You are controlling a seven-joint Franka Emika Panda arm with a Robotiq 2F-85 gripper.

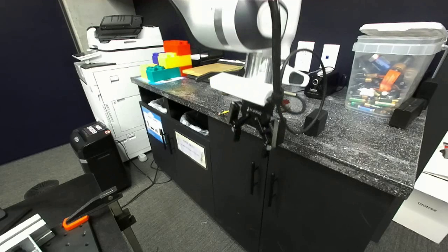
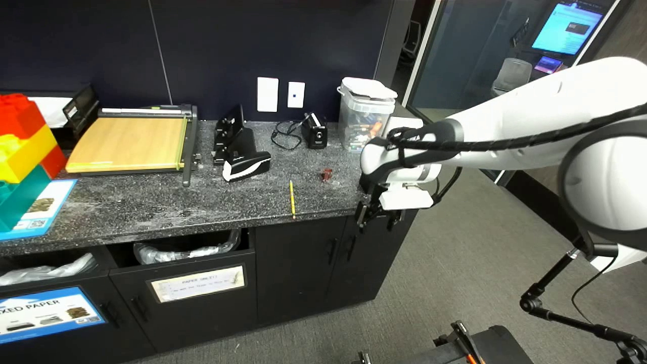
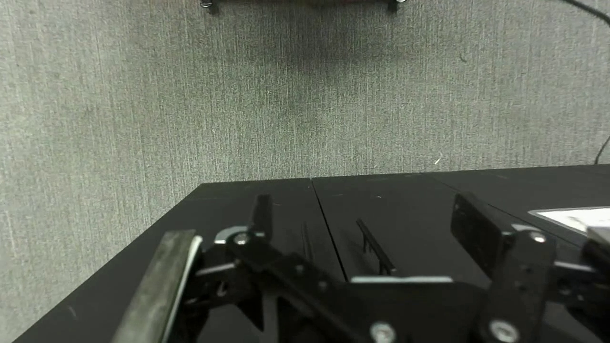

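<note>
My gripper hangs open off the front edge of the counter, pointing down beside the black cabinet doors. Nothing is between its fingers. In exterior view 2 the gripper is right of a yellow pencil, whose tip reaches the counter's edge. A small dark-red staple remover lies behind and left of the gripper. In the wrist view the fingers stand wide apart over the cabinet front, with a door handle showing between them.
On the counter are a stapler, a paper trimmer, toy bricks and a black electric device. A clear bin of batteries and a black block stand at the right end. Bare carpet lies below.
</note>
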